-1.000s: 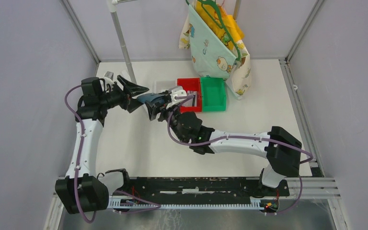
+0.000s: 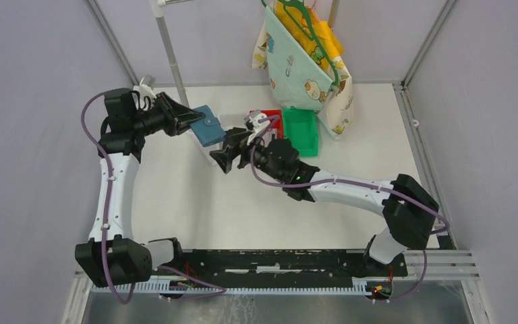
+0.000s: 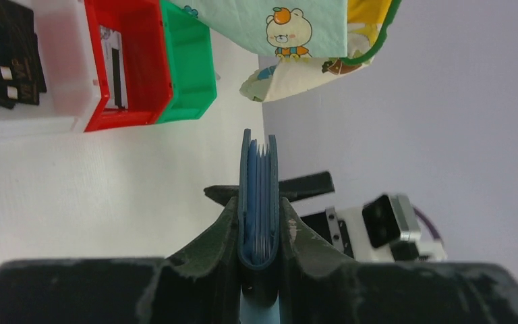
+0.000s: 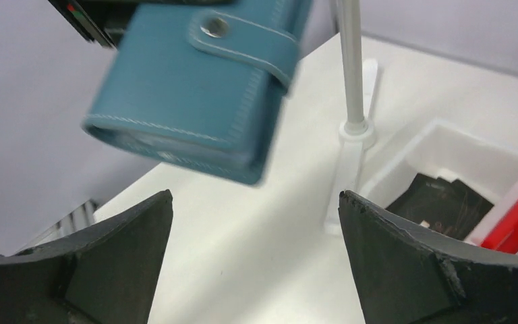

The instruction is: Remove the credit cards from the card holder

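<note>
A blue card holder (image 2: 207,127) with a snap strap is raised above the table, my left gripper (image 2: 187,120) shut on one end of it. From the left wrist view, the holder (image 3: 259,196) stands edge-on between the fingers, with thin layers showing between its covers. My right gripper (image 2: 221,148) is open just off the holder's free end. In the right wrist view its fingers (image 4: 405,263) have nothing between them, and the holder (image 4: 189,94) hangs beyond and above them, slightly blurred.
Black cards (image 3: 13,64) lie in a white bin (image 3: 64,61). Beside it stand a red bin (image 2: 256,112) holding something white and an empty green bin (image 2: 301,131). A white pole (image 4: 353,74) and hanging cloth (image 2: 303,61) flank the back; the table's front (image 2: 263,223) is clear.
A second ago the left gripper was open and the right held the holder. The left has now closed on the holder; the right has let go and drawn off rightward, while the left has moved slightly back.
</note>
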